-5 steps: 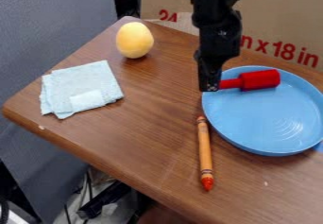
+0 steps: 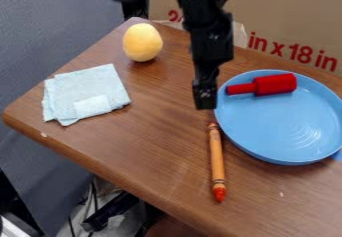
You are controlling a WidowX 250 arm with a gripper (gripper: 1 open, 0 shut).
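Note:
My black gripper point(image 2: 205, 93) hangs pointing down over the table, just left of the blue plate point(image 2: 281, 127); whether its fingers are open or shut is unclear. A red cylindrical object point(image 2: 274, 84) lies on the plate's far part. An orange crayon point(image 2: 217, 166) lies below the gripper, left of the plate. A yellow egg-shaped object point(image 2: 142, 42) stands at the back left, and a folded light blue cloth point(image 2: 84, 94) lies on the left.
The wooden table point(image 2: 140, 156) has clear room in its middle and near left. A cardboard box point(image 2: 297, 26) stands behind. The table's left edge drops to the floor.
My gripper has moved down and to the left, away from the red object on the plate. The objects on the table look unmoved.

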